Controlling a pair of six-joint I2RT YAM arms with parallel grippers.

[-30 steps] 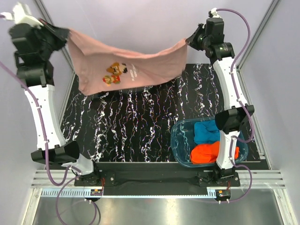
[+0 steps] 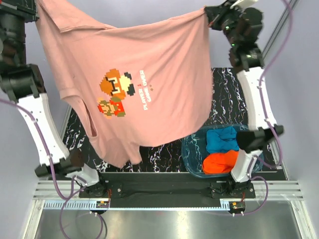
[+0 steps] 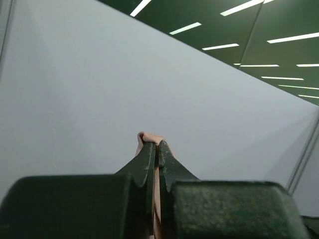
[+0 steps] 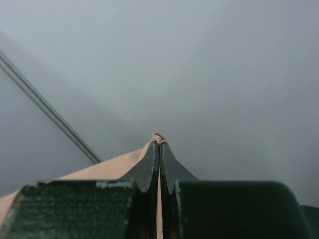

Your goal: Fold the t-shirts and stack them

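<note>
A pink t-shirt (image 2: 164,79) with a pixel-figure print hangs stretched in the air between my two grippers, its lower part billowing toward the front of the table. In the left wrist view, my left gripper is shut on a bit of the shirt's cloth (image 3: 150,137), which pokes out past the fingertips. The right gripper pinches another edge of the pink cloth (image 4: 158,137); from there the fabric slopes off to the left. At the upper right of the top view the right gripper holds the shirt's corner high. The left fingertips are cut off at the top view's upper left.
A clear bin (image 2: 194,167) at the table's front right holds a blue cloth (image 2: 222,139) and an orange cloth (image 2: 219,163). Much of the black marbled table (image 2: 164,160) is covered from view by the shirt.
The grippers have spread wider apart, pulling the shirt tauter. Since then its hanging part has swung toward the front. Both grippers keep their hold.
</note>
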